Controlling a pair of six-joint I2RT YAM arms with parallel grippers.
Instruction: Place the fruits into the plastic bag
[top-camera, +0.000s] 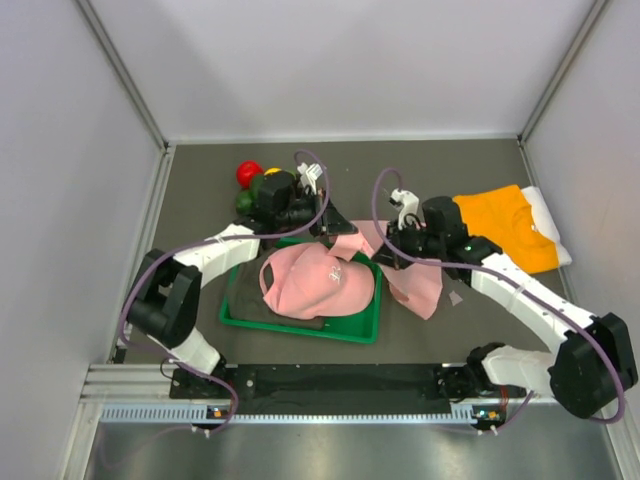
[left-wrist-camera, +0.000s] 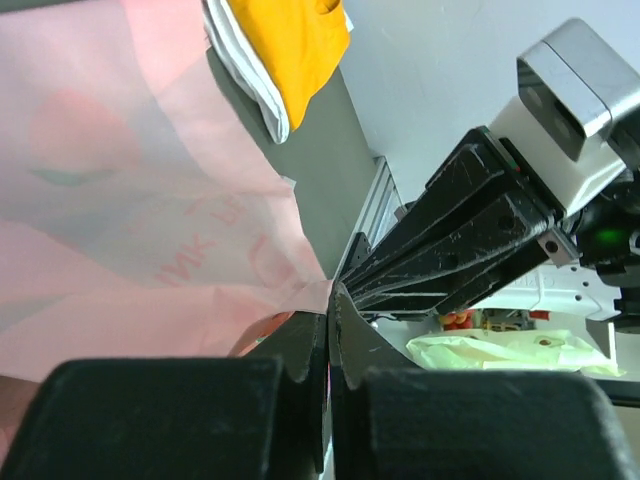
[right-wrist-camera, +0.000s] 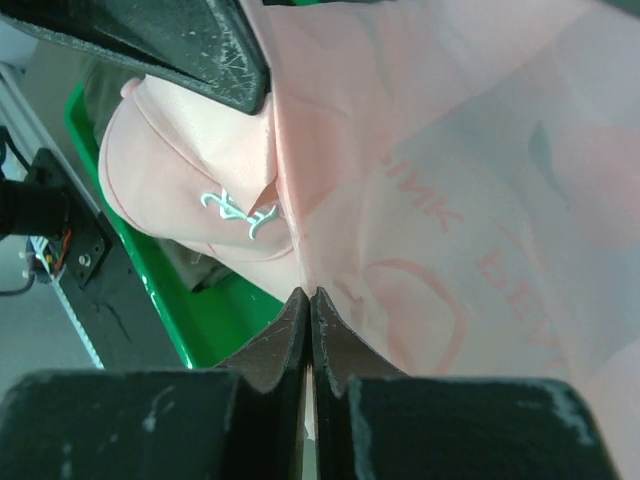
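Observation:
A pink printed plastic bag (top-camera: 415, 292) (left-wrist-camera: 140, 220) (right-wrist-camera: 460, 200) hangs at both grippers. My left gripper (top-camera: 342, 230) is shut at the bag's top edge, the thin film at its fingertips. My right gripper (top-camera: 393, 255) is shut on the bag's edge, close to the left one. At the back left, behind my left arm, lie several fruits: a red one (top-camera: 249, 172), a yellow one (top-camera: 271, 172) and green ones (top-camera: 243, 200), partly hidden.
A green crate (top-camera: 350, 328) holds a pink cap (top-camera: 315, 285) (right-wrist-camera: 170, 170) and dark cloth. An orange cloth (top-camera: 505, 225) with white cloth lies at the right. The back middle of the table is clear.

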